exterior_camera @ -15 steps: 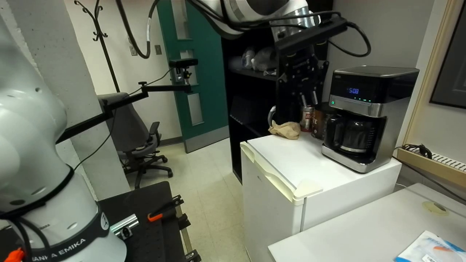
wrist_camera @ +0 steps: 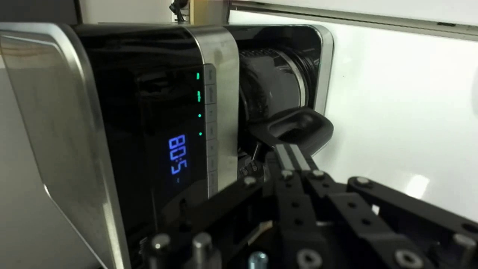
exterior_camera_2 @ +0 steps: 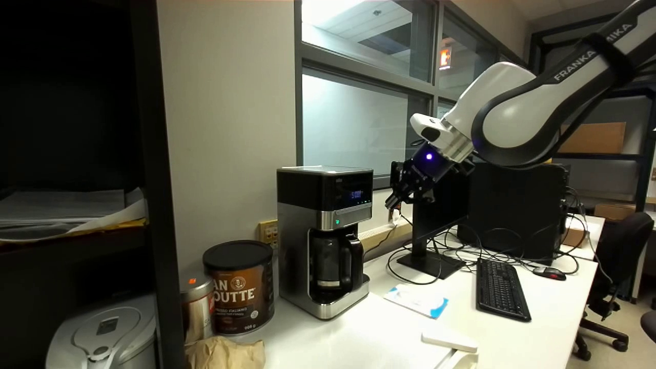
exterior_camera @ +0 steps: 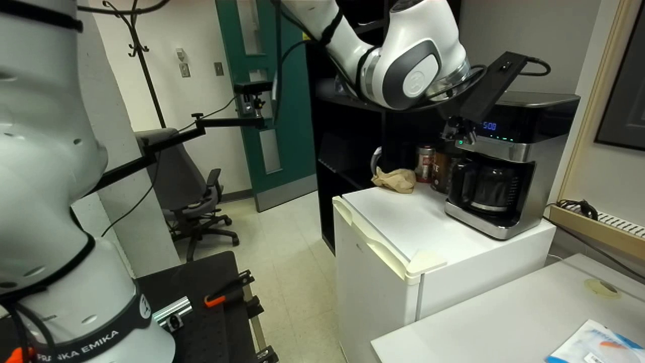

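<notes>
A black and steel coffee maker (exterior_camera: 547, 181) stands on the white fridge top (exterior_camera: 399, 227), its display lit blue and a green light on its front. Inside it sits a dark glass carafe (exterior_camera_2: 326, 258) with a black handle (wrist_camera: 317, 130). My gripper is shut, and nothing shows between its fingers. In exterior view 2 the gripper (exterior_camera_2: 393, 201) hangs in the air in front of the machine, at about display height and apart from it. From the wrist, the fingertips overlap the carafe handle's lower edge; contact cannot be made out.
A brown coffee can (exterior_camera_2: 238, 289), a steel canister (exterior_camera_2: 198, 307) and a crumpled paper bag (exterior_camera: 396, 180) stand beside the machine. A desk with a monitor (exterior_camera_2: 439, 215), a keyboard (exterior_camera_2: 501, 289) and cables lies on the other side. The fridge top's front area is clear.
In exterior view 1 the arm has swung right. The gripper was upright over the canisters, pointing down; now it is tilted and sits before the coffee maker's front.
</notes>
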